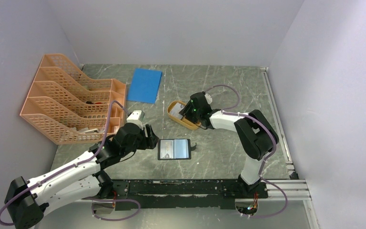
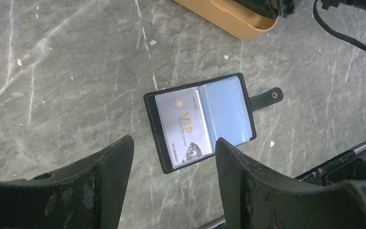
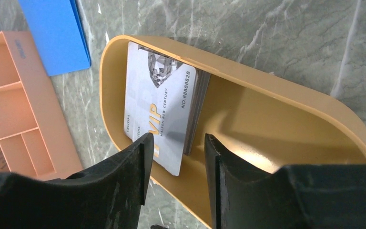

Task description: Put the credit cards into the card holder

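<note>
The card holder [image 2: 159, 136] lies unfolded on the table, its strap pointing right in the left wrist view. A white VIP card [image 2: 183, 119] shows in its left pocket; the right pocket [image 2: 226, 109] looks pale blue. Open and empty, my left gripper hovers beside the holder's left end, as the top view shows. A stack of cards [image 3: 159, 95] leans in one end of the tan tray [image 3: 262, 78], a white VIP card uppermost. My right gripper is open over the tray, its fingertips around the top card's lower right corner, with no grip on it.
An orange slotted rack [image 1: 76, 102] fills the table's left side. Behind the tray, toward the rack, lies a flat blue sheet [image 1: 145, 86]. The table right of the card holder is clear.
</note>
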